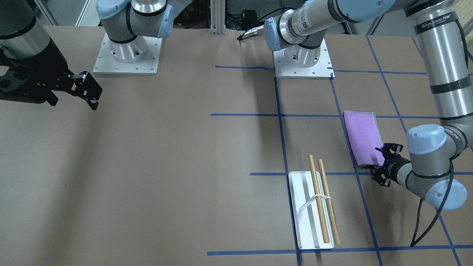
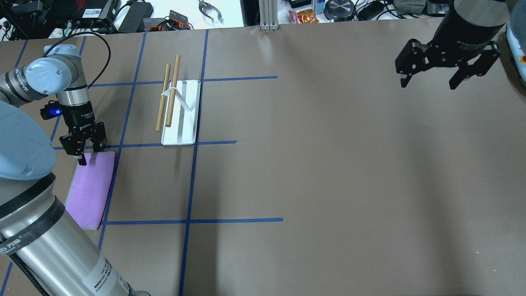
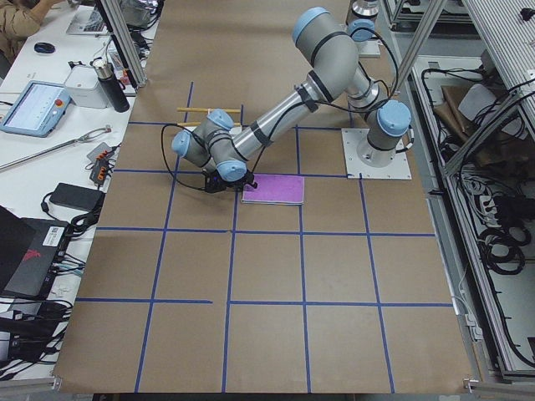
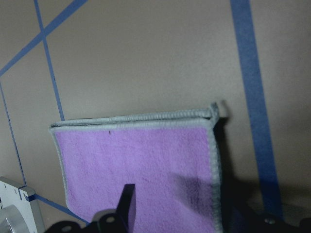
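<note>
A folded purple cloth (image 1: pixel 361 135) with grey edging lies on the taped floor board, also seen in the top view (image 2: pixel 91 192). My gripper (image 1: pixel 377 162) is low at the cloth's near end, its fingertips over that edge. In the left wrist view the cloth (image 4: pixel 141 165) fills the lower middle, with the black fingers at the bottom, parted, one over the purple face and the other near the right edge. Whether they touch it I cannot tell.
A white tray (image 1: pixel 303 226) with two wooden sticks (image 1: pixel 322 217) lies beside the cloth, nearer the front camera. Another black gripper (image 2: pixel 444 64) hangs at the opposite side. The board between is clear.
</note>
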